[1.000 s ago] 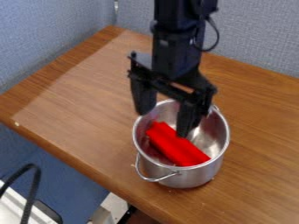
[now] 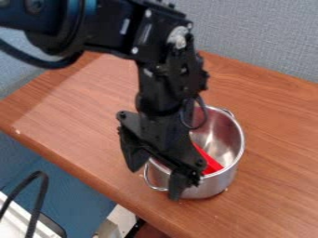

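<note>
A steel pot (image 2: 218,132) with wire handles stands on the wooden table. Inside it lies a red object (image 2: 210,164), mostly hidden behind my arm. My black gripper (image 2: 159,167) is lowered over the pot's left part, its fingers apart, one in front of the pot's near wall and the other at the left; whether it touches the red object cannot be seen.
The wooden table (image 2: 73,112) is clear to the left and right. Its front left edge drops to a blue floor area (image 2: 74,204) with a black cable. A grey padded wall (image 2: 261,37) stands behind.
My arm and gripper have descended toward the pot and the front of the table, now covering more of the red object. The pot looks about where it was.
</note>
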